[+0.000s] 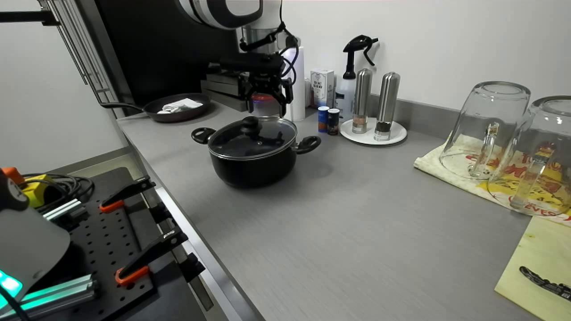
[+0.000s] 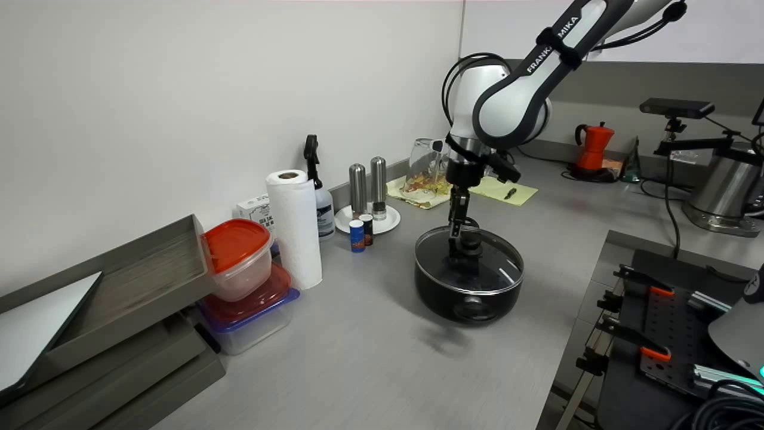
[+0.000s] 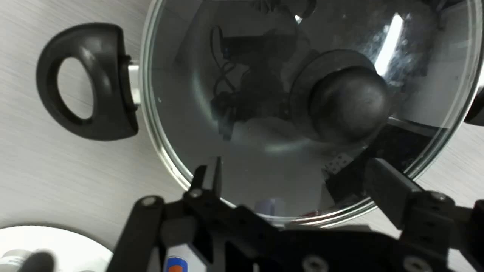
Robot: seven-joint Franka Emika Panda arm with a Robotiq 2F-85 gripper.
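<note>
A black pot (image 1: pixel 251 172) with two side handles stands on the grey counter, covered by a glass lid (image 2: pixel 494 266). The lid's round black knob (image 3: pixel 350 104) shows right of centre in the wrist view. Above the lid hangs my gripper (image 1: pixel 268 109), pointing down, its fingers (image 3: pixel 385 188) spread wide. Nothing is between them. In the wrist view the knob lies beyond the fingertips, toward the top of the picture, apart from both. One pot handle (image 3: pixel 86 81) sticks out at the left there.
Two steel mills on a white plate (image 1: pixel 369 137) and two small shakers stand by the wall. A paper towel roll (image 2: pixel 295 233), plastic boxes and grey trays (image 2: pixel 165 286) line the other side. Upturned glass mugs (image 1: pixel 484 131) rest on a cloth. The front counter is clear.
</note>
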